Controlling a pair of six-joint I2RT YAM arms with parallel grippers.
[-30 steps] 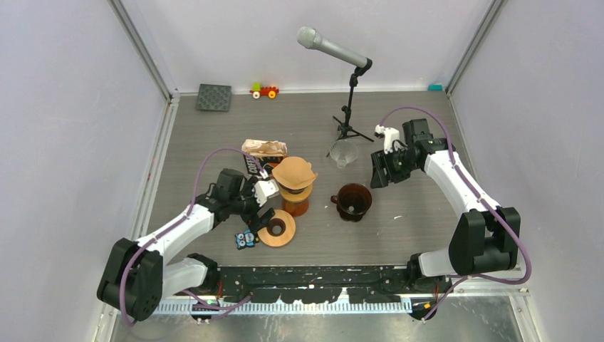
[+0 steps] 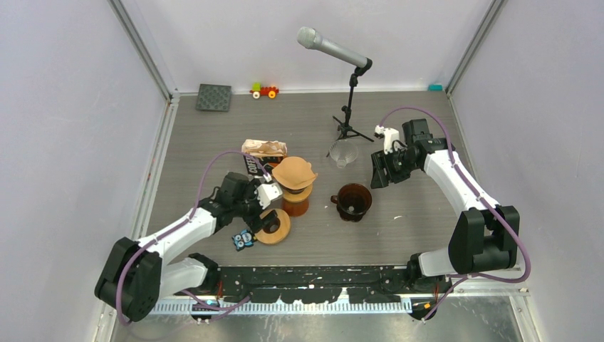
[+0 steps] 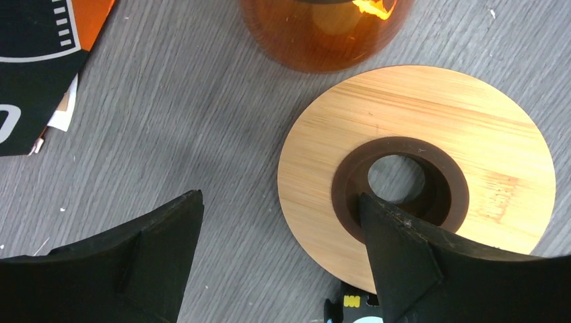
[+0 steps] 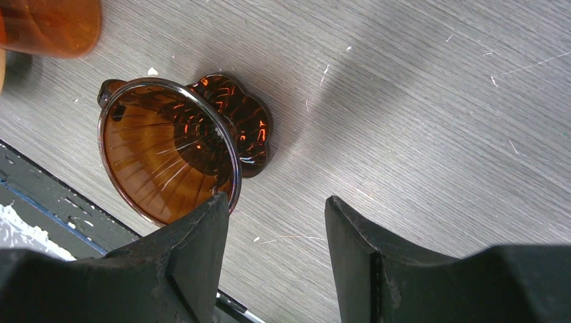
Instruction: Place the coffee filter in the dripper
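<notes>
The tan coffee filter sits atop the wooden-collared stand over the amber carafe; what holds it underneath is mostly hidden. To its right is a brown ribbed dripper, its wide mouth showing in the right wrist view as well. My left gripper is open above a round wooden disc with a brown ring in its centre hole. One finger overlaps that ring; contact cannot be judged. Open and empty, my right gripper hangs right of the brown dripper, one fingertip overlapping its rim in view.
A coffee bag lies behind the left gripper, and a small blue card touches the disc's left side. Behind the brown dripper are a clear cup and a microphone stand. Table right of the dripper is clear.
The wooden disc and the blue card have shifted slightly left. My left gripper has moved a little, keeping near the disc. The right arm, filter and brown dripper look unmoved.
</notes>
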